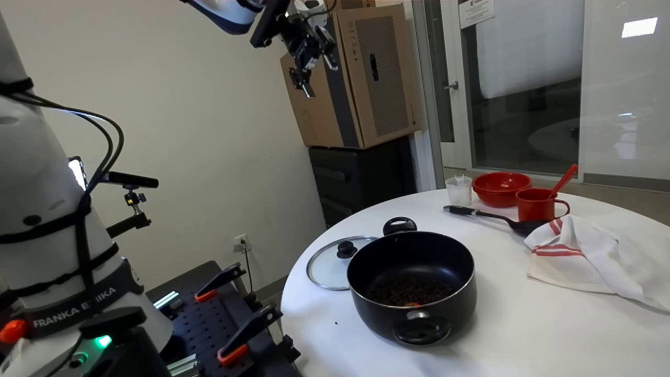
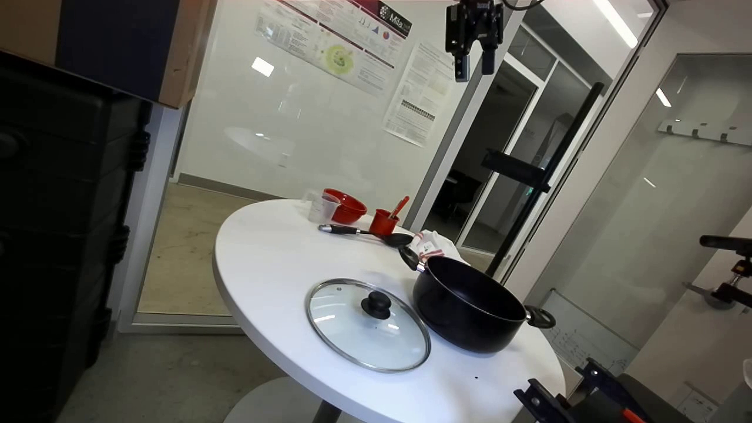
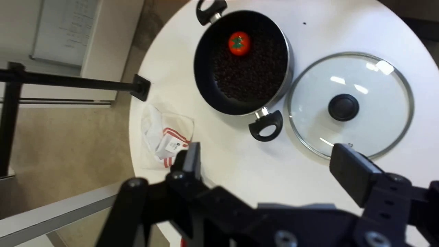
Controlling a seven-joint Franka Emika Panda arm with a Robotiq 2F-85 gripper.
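High above the table, my gripper (image 1: 319,76) stands open with nothing between its fingers; the wrist view shows the two fingers (image 3: 349,173) wide apart. Below it on the table is a black pot (image 3: 284,88) with two handles. Dark beans (image 3: 263,70) cover much of its bottom, and a red tomato (image 3: 239,43) with a green top rests on them. A glass lid (image 3: 370,111) with a black knob lies flat on the table beside the pot. In exterior view 2 the pot's walls hide what is inside.
Toward the far side of the table are red bowls (image 1: 501,182), a clear cup (image 1: 459,190), a red mug (image 1: 535,206) with a red utensil, a black ladle (image 1: 480,213) and a white, red-striped towel (image 1: 590,257). Cardboard boxes (image 1: 383,75) stand behind the gripper.
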